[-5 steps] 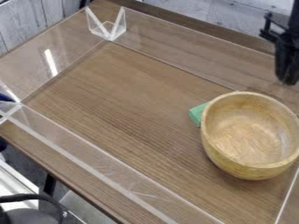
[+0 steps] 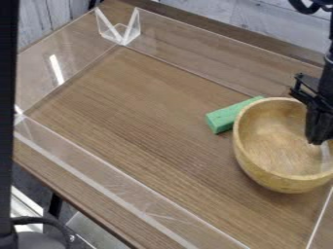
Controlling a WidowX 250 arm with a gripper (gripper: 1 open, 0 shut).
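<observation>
My black gripper [image 2: 313, 126] reaches down from the right edge to the upper right rim of a wooden bowl [image 2: 271, 160], partly over it. Whether its fingers are open or shut, or touch the rim, is hard to tell. A green block [image 2: 228, 115] lies on the wooden surface against the bowl's upper left side.
The wooden tray floor [image 2: 117, 117] is clear to the left and centre, with transparent edges along the left and front. A clear bracket [image 2: 120, 27] stands at the back left. Dark cables and parts are at the lower left.
The gripper has come down from the back right to the bowl's rim. The bowl has shifted slightly right, and more of the green block now shows.
</observation>
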